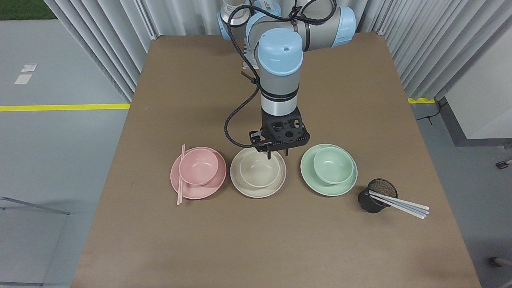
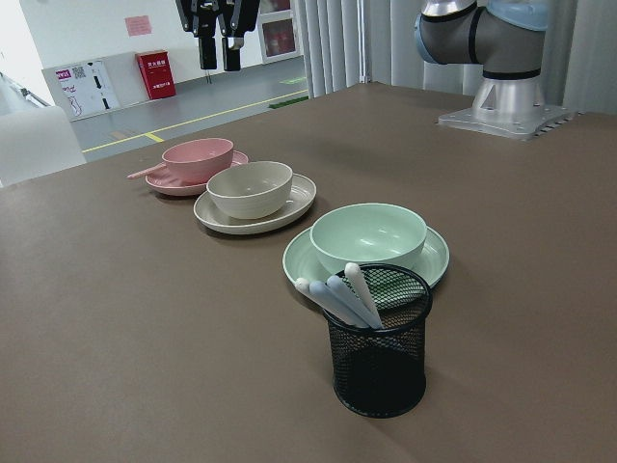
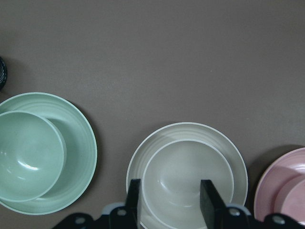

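Observation:
My gripper (image 1: 278,154) is open and empty, hanging above the cream bowl (image 1: 259,170) on its cream plate (image 1: 245,187). In the wrist view its fingertips (image 3: 134,188) straddle that bowl. To the left in the front view, a pink bowl (image 1: 199,166) sits on a pink plate (image 1: 207,191), with pink chopsticks (image 1: 179,192) along the plate's left side. To the right, a mint bowl (image 1: 333,165) sits on a mint plate (image 1: 317,183). A black mesh cup (image 2: 379,381) at the front right holds white and pale blue chopsticks (image 1: 403,205) leaning out.
The brown table (image 1: 269,245) is clear in front of the dishes and behind them on both sides of the arm. The arm's base (image 2: 501,121) stands at the back of the table. A dark cable hose loops down beside the wrist.

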